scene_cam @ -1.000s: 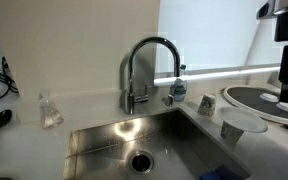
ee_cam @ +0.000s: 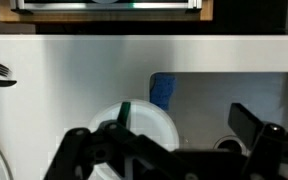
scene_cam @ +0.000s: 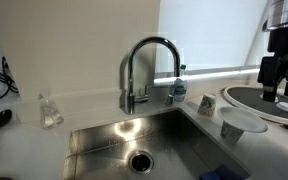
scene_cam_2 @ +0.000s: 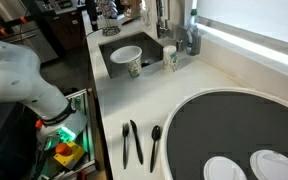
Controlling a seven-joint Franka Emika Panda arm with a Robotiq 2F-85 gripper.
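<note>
My gripper is open and empty, its two black fingers (ee_cam: 250, 124) spread wide. In the wrist view, a white bowl (ee_cam: 156, 118) lies below, partly hidden by the left finger and the gripper body. The bowl (scene_cam: 243, 120) is on the counter just right of the sink, and my gripper (scene_cam: 280, 82) hangs above and to the right of it. A patterned cup (scene_cam_2: 134, 69) is close beside the bowl in exterior view 2; a second cup (scene_cam_2: 170, 60) stands nearer the wall. Something blue (ee_cam: 162, 90) lies at the sink's near side.
Steel sink (scene_cam: 164, 150) with a tall faucet (scene_cam: 131, 75); a clear bottle (scene_cam: 180, 86) stands by it. A black fork (scene_cam_2: 125, 145), knife (scene_cam_2: 136, 142) and spoon (scene_cam_2: 155, 140) lie on the counter. Beyond them is a dark round tray (scene_cam_2: 209, 115) with white discs. Counter between the bowl and the fork is clear.
In exterior view 1 my gripper has shifted left and turned, so more of its dark body shows at the upper right. The things on the counter have not moved.
</note>
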